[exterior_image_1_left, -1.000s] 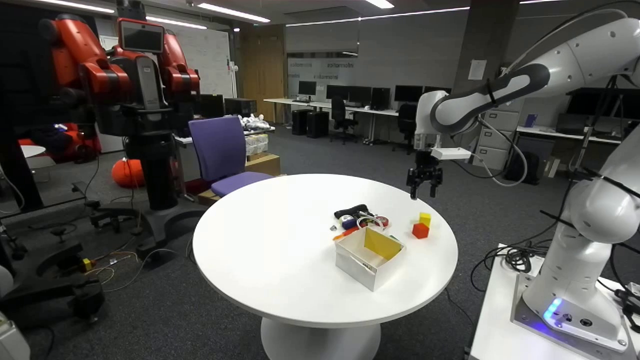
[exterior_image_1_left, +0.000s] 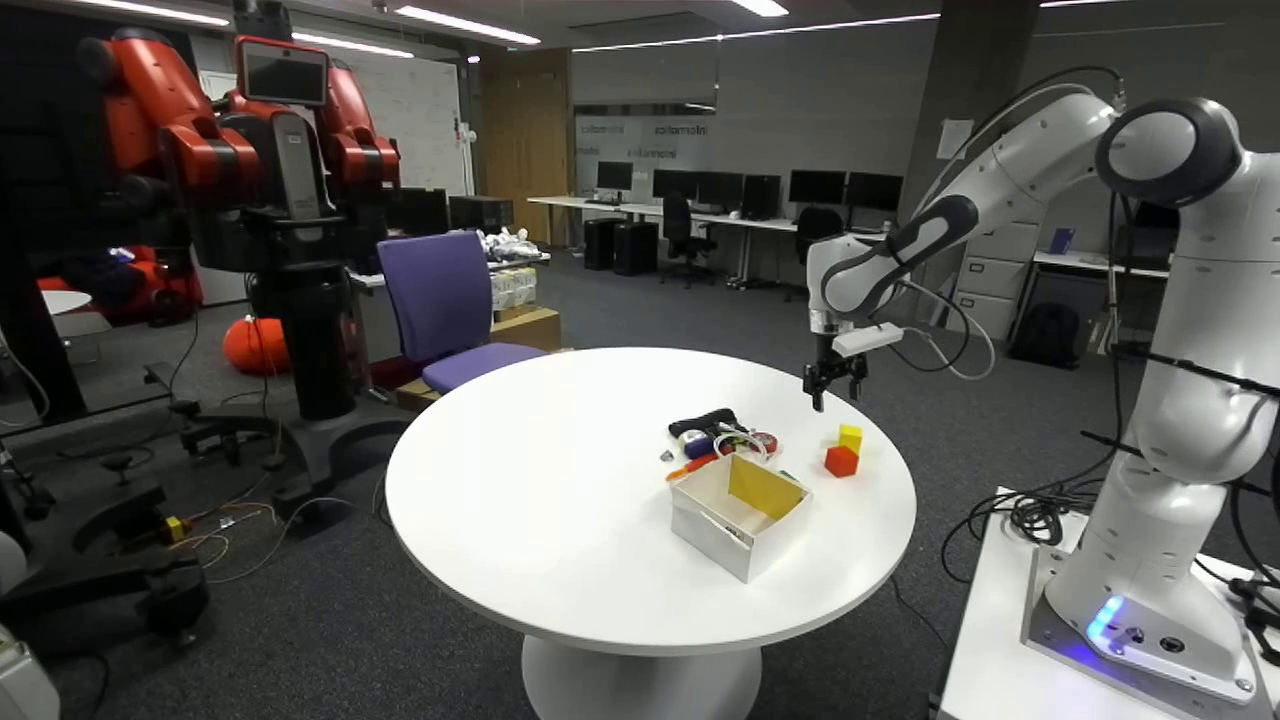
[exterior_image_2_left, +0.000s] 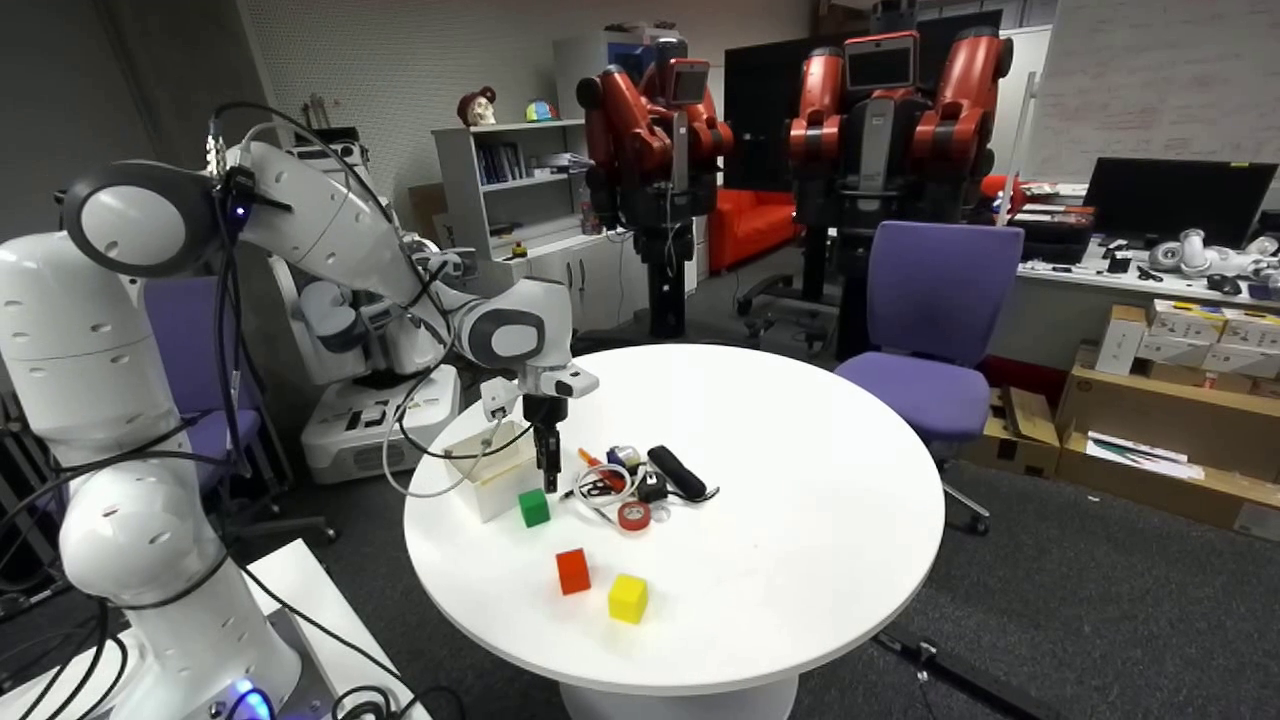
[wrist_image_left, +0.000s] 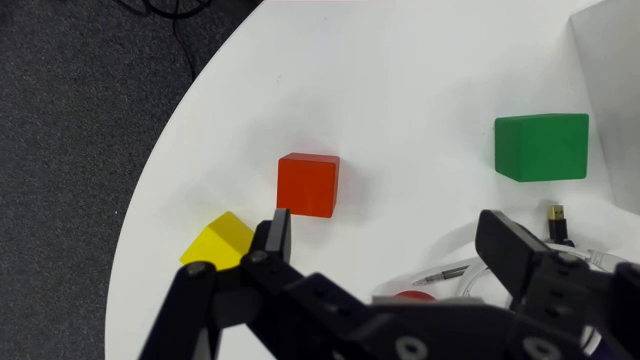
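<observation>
My open gripper (exterior_image_1_left: 837, 397) hangs above the far right part of the round table, nothing between its fingers. A red cube (wrist_image_left: 306, 186) lies on the table, ahead of the left finger in the wrist view. A yellow cube (wrist_image_left: 220, 243) is beside that finger at the lower left, partly covered by it. To the right, a green cube (wrist_image_left: 553, 147) sits close to the wall of a white box (wrist_image_left: 618, 90). From exterior view 2, the red cube (exterior_image_2_left: 573, 571) stands between the green cube (exterior_image_2_left: 534, 508) and the yellow cube (exterior_image_2_left: 627, 598).
The open-topped box (exterior_image_1_left: 717, 538) stands near the clutter. Cables, a red tape roll (exterior_image_2_left: 633, 516), a pen (wrist_image_left: 444, 275) and a black object (exterior_image_2_left: 678, 473) lie bunched mid-table. The table edge curves close past the yellow cube. Much of the table (exterior_image_1_left: 540, 480) is bare.
In exterior view 1 my gripper has shifted a little left and slightly lower, and the arm's upper links have swung left. Cubes, box and clutter have stayed in place.
</observation>
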